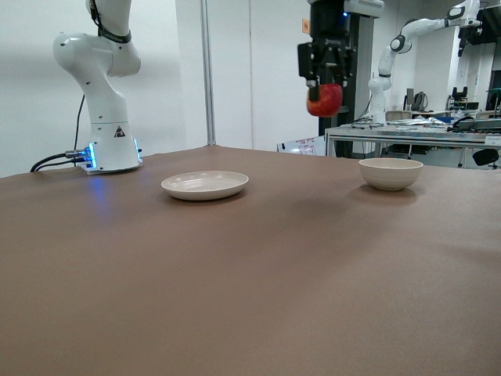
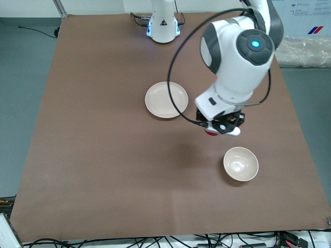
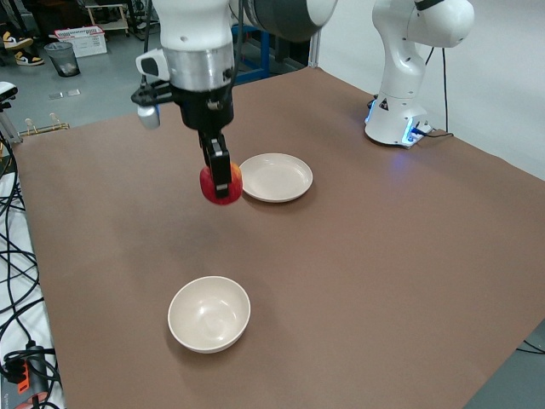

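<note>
My gripper (image 1: 325, 94), black under the white arm, is shut on a red apple (image 1: 327, 102), held in the air between a white plate (image 1: 204, 182) and a cream bowl (image 1: 391, 174). In the right view the apple (image 3: 231, 189) appears just left of the plate (image 3: 277, 177), above the bowl (image 3: 209, 314) in the picture. In the left view the gripper hides most of the apple (image 2: 211, 133); the plate (image 2: 158, 99) is up-left of it, the bowl (image 2: 241, 164) below-right. Both dishes are empty.
My white robot base (image 2: 163, 26) with cables stands at the back of the brown table (image 2: 103, 155). Cables and hardware line the near edge. The table is otherwise clear.
</note>
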